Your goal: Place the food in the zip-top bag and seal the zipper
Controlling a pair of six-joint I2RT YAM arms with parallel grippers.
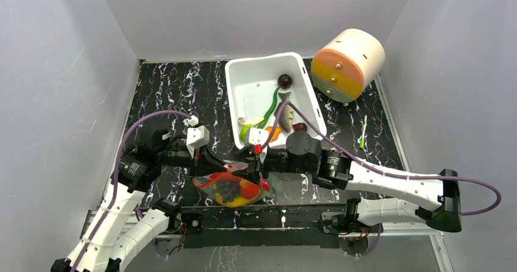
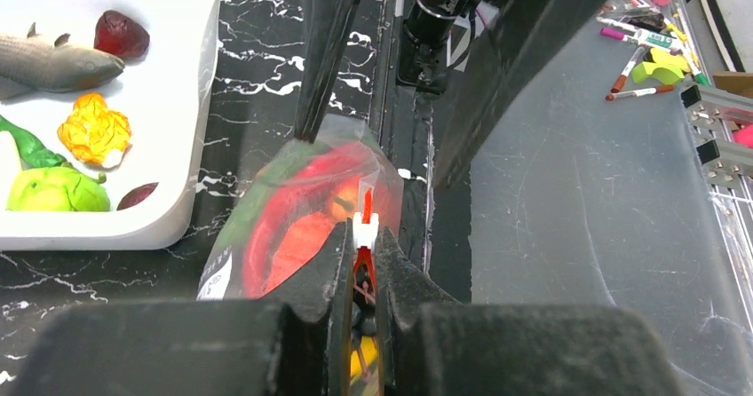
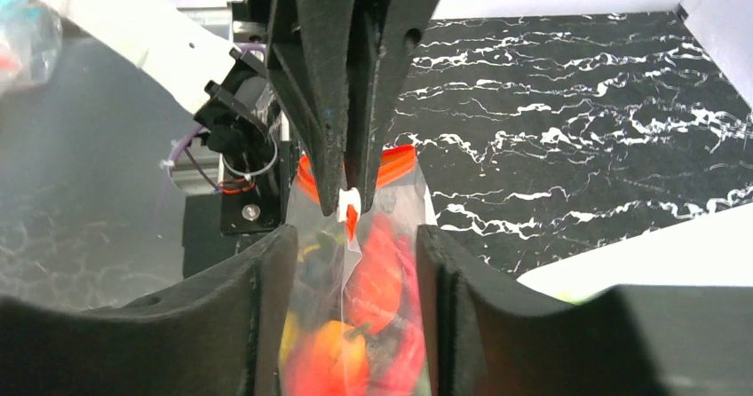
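Observation:
The clear zip top bag point(image 1: 227, 189) hangs at the front of the counter, with red, yellow and dark food inside. Its orange-red zipper strip point(image 3: 396, 162) has a small white slider point(image 3: 348, 202). On that slider my left gripper is shut, its fingertips pressed together there. My right gripper stands open, one finger on either side of the bag, with the slider between and beyond them. The left wrist view shows the right gripper's fingers point(image 2: 321, 76) spread apart near the bag's top. How far the zipper is closed cannot be told.
Behind the arms a white bin point(image 1: 256, 71) holds a fish, a green pepper, a cabbage and other play food. A bread-bin-like box point(image 1: 353, 58) stands at the back right, with a green-handled knife point(image 1: 363, 135) in front. The back-left counter is clear.

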